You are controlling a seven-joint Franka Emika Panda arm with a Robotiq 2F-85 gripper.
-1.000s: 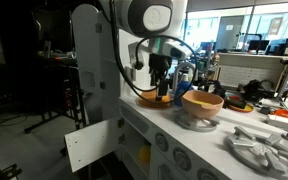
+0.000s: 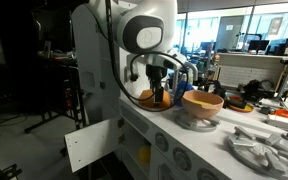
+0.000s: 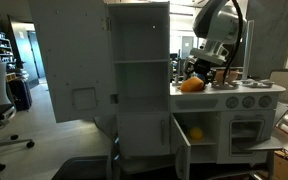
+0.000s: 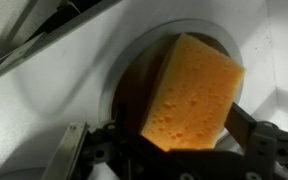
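An orange-yellow sponge point(image 4: 194, 95) with small holes fills the middle of the wrist view, lying over a round brown dish with a grey rim point(image 4: 112, 88). My gripper is open, its dark fingers on either side of the sponge's near end; whether they touch it cannot be made out. In exterior view 1 the gripper point(image 2: 156, 90) points down over an orange round dish point(image 2: 144, 100) on the white counter. From the second exterior side, the arm point(image 3: 216, 28) reaches down to the counter's left part, with an orange shape point(image 3: 219, 75) beyond it.
An orange bowl point(image 2: 203, 101) with something yellow inside stands on a grey burner close to the right of the gripper. Another burner point(image 2: 256, 150) lies nearer on the counter. Below, an open drawer or door point(image 3: 180, 145) shows a yellow round object point(image 3: 195, 132). A tall white cabinet point(image 3: 74, 60) stands at left.
The arm has come down slightly toward the orange dish over the last second. The dish and the bowl stay where they were.
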